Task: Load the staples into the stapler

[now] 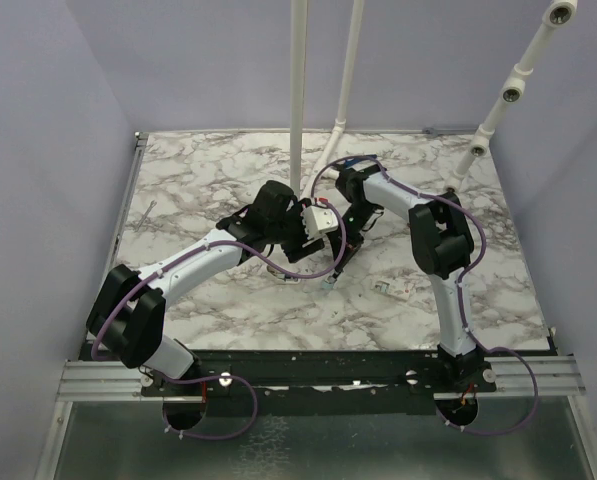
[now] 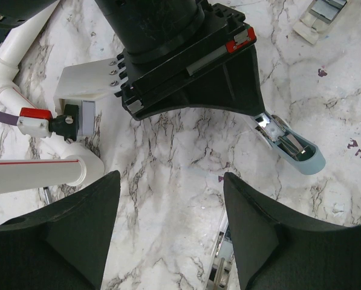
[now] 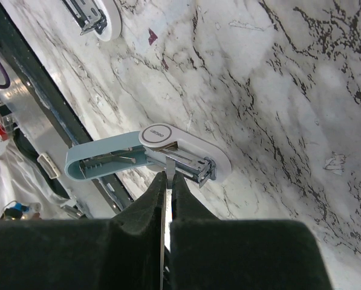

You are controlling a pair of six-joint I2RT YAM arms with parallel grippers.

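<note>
A teal and white stapler lies opened on the marble table; its teal cover is swung back and its metal channel is exposed. Right at that channel are the tips of my right gripper, shut. A narrow grey metal piece shows at the fingertips; whether it is pinched there or belongs to the stapler cannot be told. In the left wrist view the same stapler sits under the right gripper's tip. My left gripper stands wide open, with mostly bare marble showing between its fingers.
A second stapler lies partly behind a left finger. Another whitish stapler part rests to the right of the teal stapler. White poles rise behind the arms; the table's front is clear.
</note>
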